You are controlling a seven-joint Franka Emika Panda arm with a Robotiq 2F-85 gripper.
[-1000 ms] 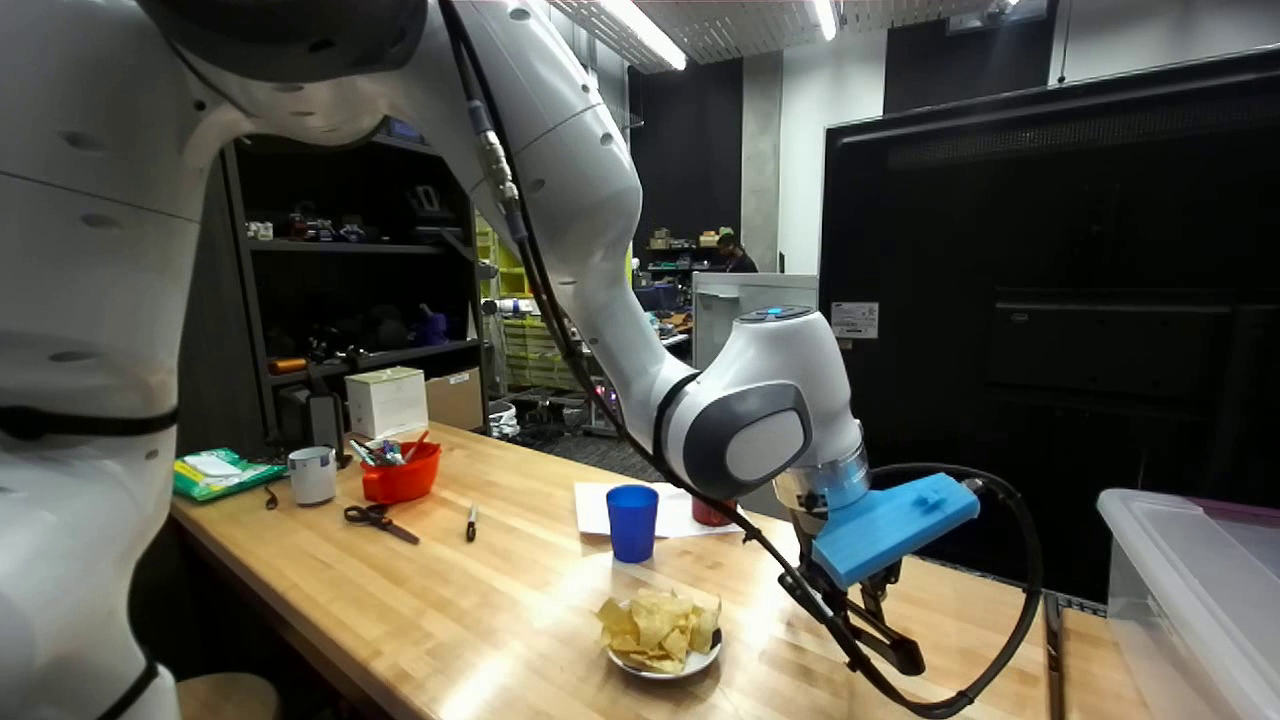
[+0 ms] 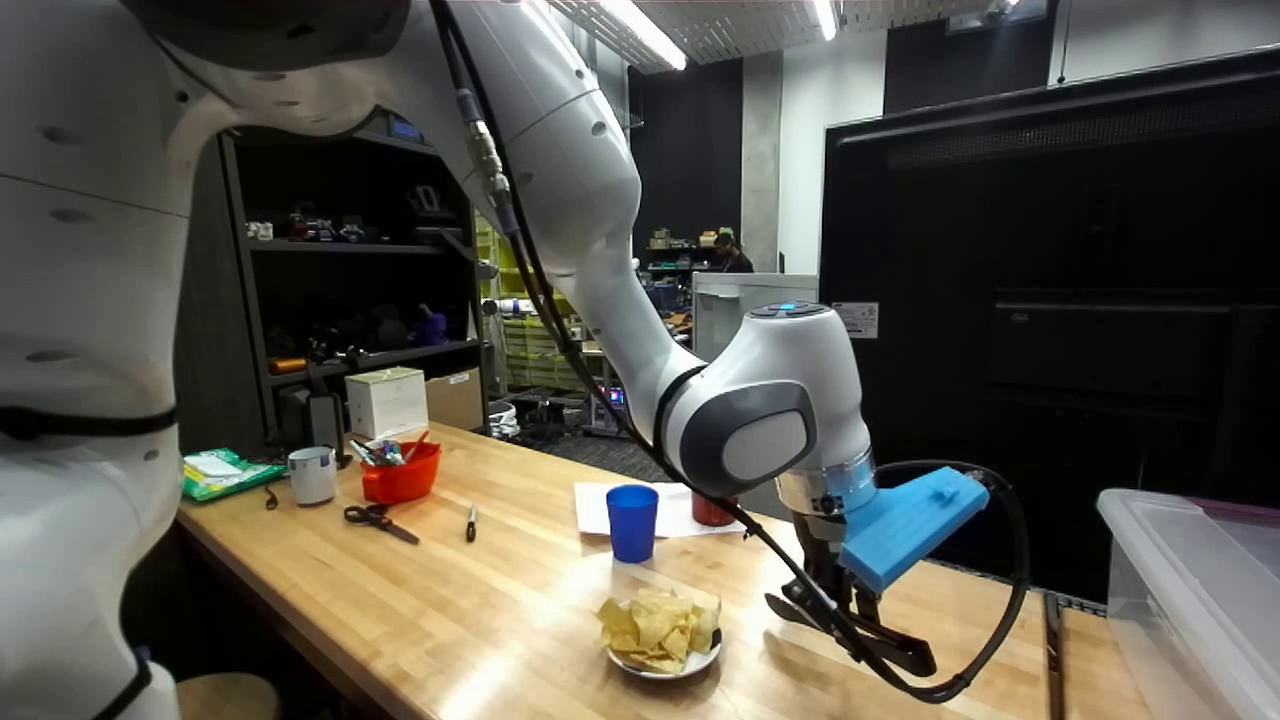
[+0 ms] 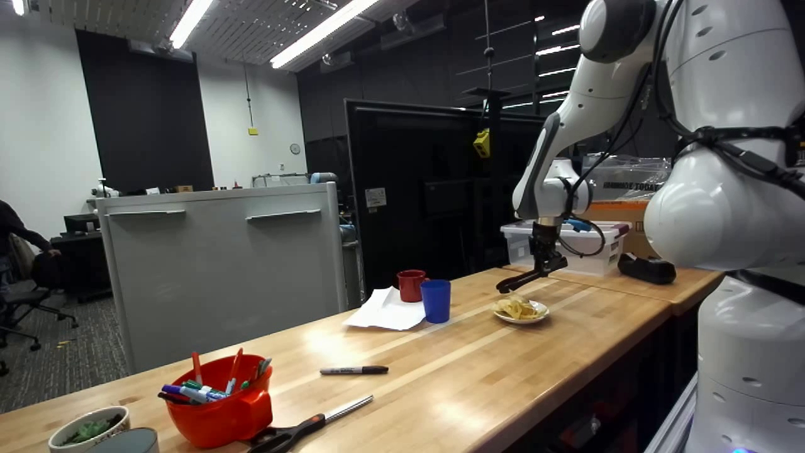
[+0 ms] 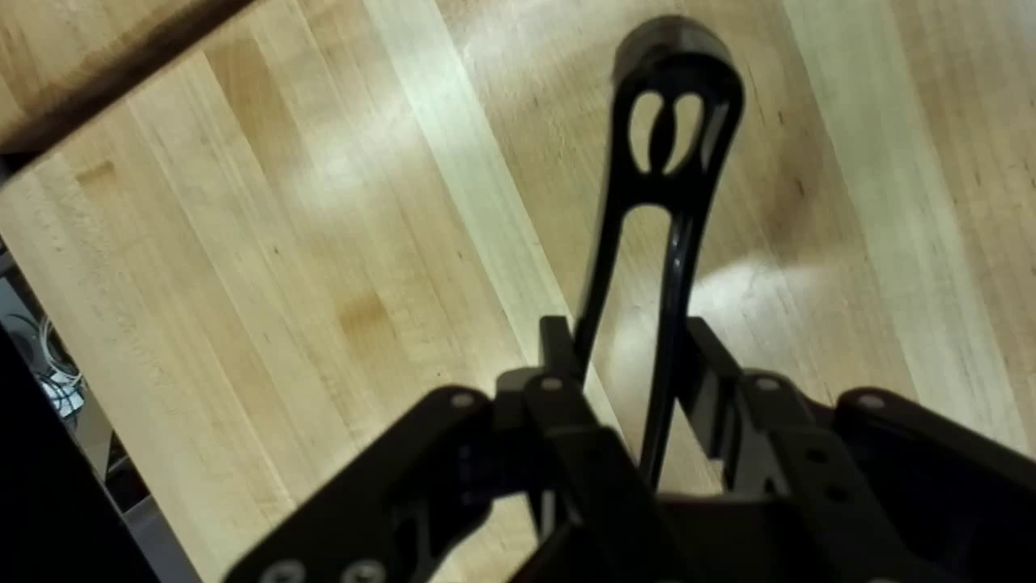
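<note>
A black two-armed utensil that looks like tongs (image 4: 668, 185) is held in my gripper. Its arms pass between the fingers, and its joined, slotted end points away over the table in the wrist view. In exterior view 2 the gripper (image 3: 544, 255) is above the table behind the chips, and the dark tongs (image 3: 521, 282) stretch toward the lower left. Exterior view 1 shows them to the right of a white plate (image 2: 663, 673) heaped with yellow chips (image 2: 660, 628). The tongs' lower part is hidden among my fingers.
A blue cup (image 2: 632, 523) and a red mug (image 3: 412, 285) stand by white paper (image 3: 386, 310). A red container of pens (image 2: 402, 472), scissors (image 2: 381, 523) and a marker (image 3: 355, 370) are farther off. A clear bin (image 2: 1182, 576) borders the right side.
My gripper has shifted slightly right and turned a little in exterior view 1. More of the tongs shows on its left side. The plate and cup have not moved.
</note>
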